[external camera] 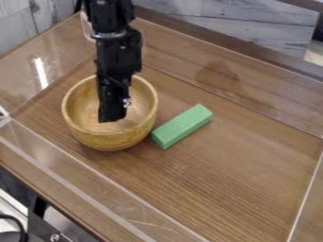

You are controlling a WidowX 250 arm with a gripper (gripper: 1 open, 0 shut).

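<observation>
A round yellow-orange bowl (119,136) stands on the wooden table left of centre. My black arm reaches down from the top, with its gripper (105,106) over the back-middle of the bowl. The gripper looks shut, with nothing clear between its fingers. What lies inside the bowl under it is hard to make out.
A green block (182,126) lies just right of the bowl. The wooden table (233,175) is clear on the right and at the front. A white wall runs along the back, and a dark cable is at the lower left corner.
</observation>
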